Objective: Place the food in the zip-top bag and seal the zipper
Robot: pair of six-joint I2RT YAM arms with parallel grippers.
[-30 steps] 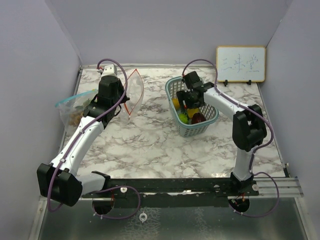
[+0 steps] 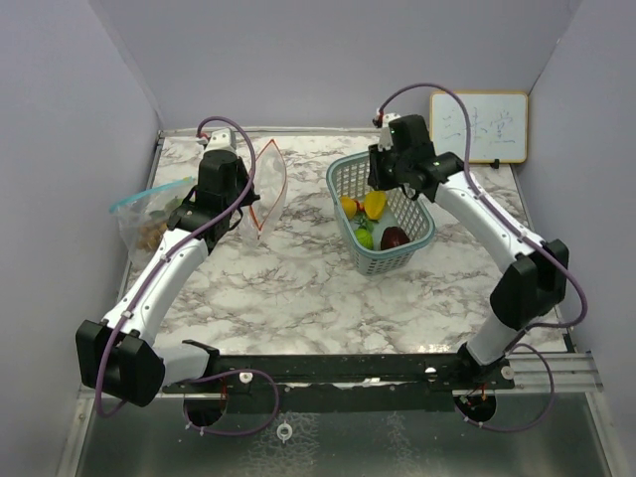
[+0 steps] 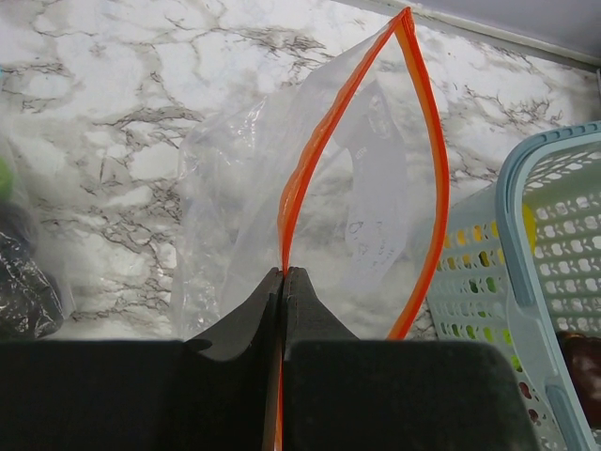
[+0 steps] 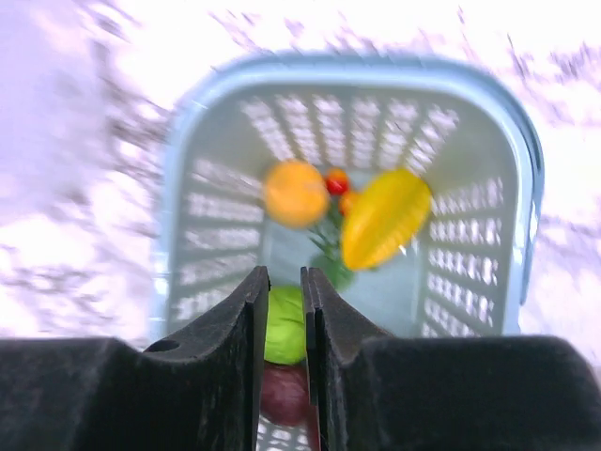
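Note:
An upright clear bag [image 3: 235, 216] with an orange zip edge [image 3: 315, 150] gapes at its mouth. My left gripper is shut on that edge. Inside the basket [image 2: 393, 260] lie an orange [image 4: 296, 193], small red tomatoes [image 4: 336, 181], a yellow mango-like fruit [image 4: 385, 218], a green lime-like fruit [image 4: 285, 329] and a dark purple piece [image 4: 285, 393]. Above the basket's far part hangs my right gripper. A narrow gap parts its fingers, with the green fruit showing through; whether anything is pinched there cannot be made out.
A second clear bag [image 2: 149, 224] with a teal edge lies at the left, with food inside. The whiteboard [image 2: 479, 127] leans at the back right. Bare marble table [image 2: 288, 308] stretches between the left arm and the basket.
My right gripper rose from among the food to above the basket's far part, its arm swinging right. More of the yellow fruit shows now. The left arm has barely moved, still at the bag's edge.

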